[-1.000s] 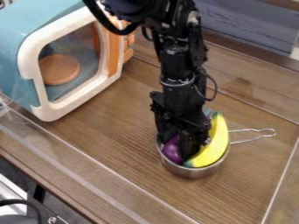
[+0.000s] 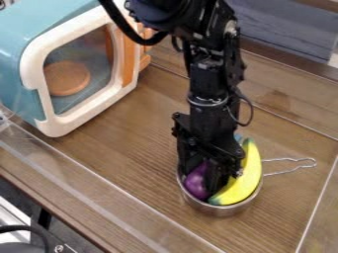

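My black gripper (image 2: 208, 161) reaches down into a metal pot (image 2: 222, 208) on the wooden table, its fingertips hidden among the contents. A purple eggplant-like item (image 2: 197, 182) lies at the pot's left side, under the gripper. A yellow banana (image 2: 242, 181) lies along the right side, with something teal beside it. The pot's wire handle sticks out to the right. The fingers look closed, but what is between them is hidden.
A toy oven (image 2: 53, 115), blue and white with an orange disc inside, stands at the upper left. The table (image 2: 113, 158) is clear left of the pot and at the back right.
The gripper and the pot with its contents have shifted slightly right and toward the bottom of the view.
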